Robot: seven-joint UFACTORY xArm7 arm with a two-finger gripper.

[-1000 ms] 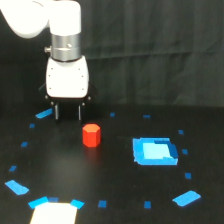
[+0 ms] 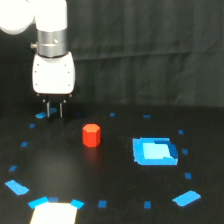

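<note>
A red block (image 2: 91, 135) with a hexagonal outline stands on the black table, left of the middle. My gripper (image 2: 54, 109) hangs at the upper left, behind and to the left of the block and apart from it. Its two fingers point down with a gap between them, and nothing shows in that gap. To the right, a blue-bordered square (image 2: 138, 146) lies on the table with a pale patch (image 2: 156, 151) inside it.
Small blue marks dot the black table (image 2: 115, 175), with larger blue strips such as the one at the lower right (image 2: 186, 198). A pale object (image 2: 53, 214) is cut off at the bottom left edge. Between block and square the table is clear.
My gripper has moved left, away from the red block, and its fingers appear closer together in the view. The block and the blue-bordered square have not moved.
</note>
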